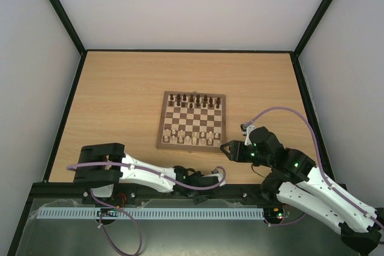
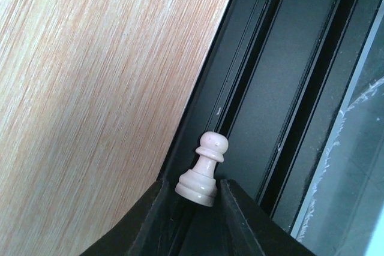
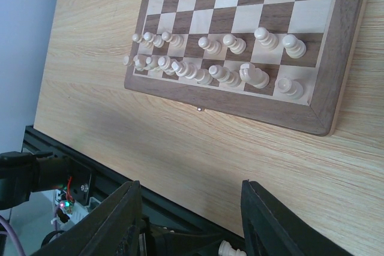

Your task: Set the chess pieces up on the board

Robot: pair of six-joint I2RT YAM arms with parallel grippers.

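A white pawn lies in the black channel along the table's front edge, between the fingertips of my left gripper, which is part open; whether they touch it cannot be told. The left gripper sits below the chessboard in the top view. The chessboard holds dark pieces along the far rows and white pieces along the near rows. My right gripper hangs near the board's front right; its fingers stand apart in the right wrist view, and nothing clear shows between their tips.
The wooden table is clear around the board. The black channel and a translucent strip run along the front edge. Walls close in the sides and back.
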